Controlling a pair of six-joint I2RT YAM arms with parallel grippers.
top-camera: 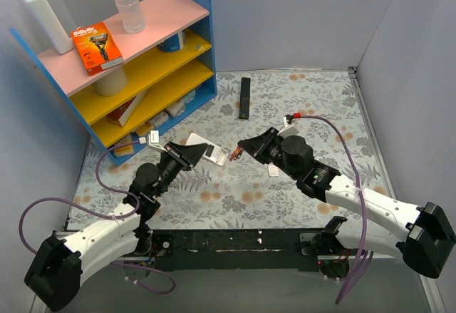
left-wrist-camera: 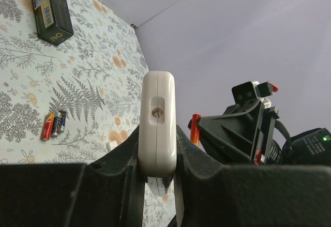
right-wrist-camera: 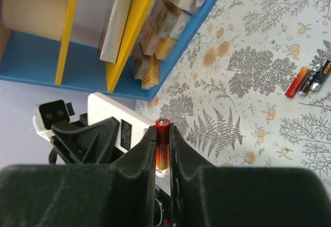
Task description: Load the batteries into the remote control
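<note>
The white remote control [left-wrist-camera: 158, 121] stands end-on in the left wrist view, with my left gripper shut on it. In the right wrist view the remote's pale body [right-wrist-camera: 111, 113] shows a dark printed label on the side facing the battery. My right gripper is shut on an orange-red battery [right-wrist-camera: 163, 136], one end sticking up from its fingers. The two grippers face each other above the table, the battery apart from the remote. On the table lie an orange battery [right-wrist-camera: 297, 82] and two dark batteries [right-wrist-camera: 309, 79], side by side.
Behind the left arm stands a blue shelf unit [top-camera: 206, 49] with yellow and pink boards and goods on it. A long black box [top-camera: 245, 98] lies at the back of the table. A small white piece [top-camera: 273, 170] rests below the right gripper. The front middle is clear.
</note>
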